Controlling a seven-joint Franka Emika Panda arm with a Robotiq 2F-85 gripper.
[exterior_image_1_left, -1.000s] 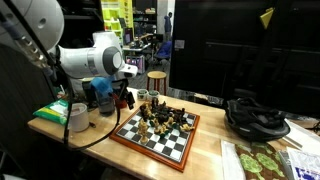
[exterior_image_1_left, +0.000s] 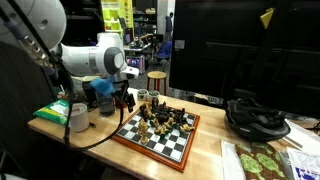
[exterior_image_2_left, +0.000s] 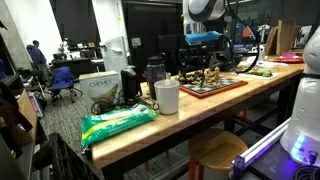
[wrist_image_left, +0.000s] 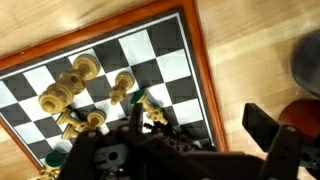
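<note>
A black-and-white chessboard (exterior_image_1_left: 176, 150) in a brown wooden frame lies on the table, with gold and black pieces crowded over its far half. In the wrist view, a large gold piece (wrist_image_left: 64, 90) stands upright, and a smaller gold pawn (wrist_image_left: 122, 86) is close by. Another gold piece with a green base (wrist_image_left: 150, 108) lies near the left finger. Several black pieces (wrist_image_left: 185, 138) are partly hidden below my gripper. Its fingers stand wide apart with nothing between them, above the board's edge. In exterior view 1, the gripper (exterior_image_1_left: 122, 104) hangs by the board's left side.
A white mug (exterior_image_2_left: 166, 96) and a dark container (exterior_image_2_left: 155, 70) stand left of the board, near a green bag (exterior_image_2_left: 118, 123). A black bag (exterior_image_1_left: 256, 118) lies to the right, with papers (exterior_image_1_left: 262, 162) in front. Bare table separates the board and black bag.
My arm has shifted very slightly at most. The board and its pieces look the same.
</note>
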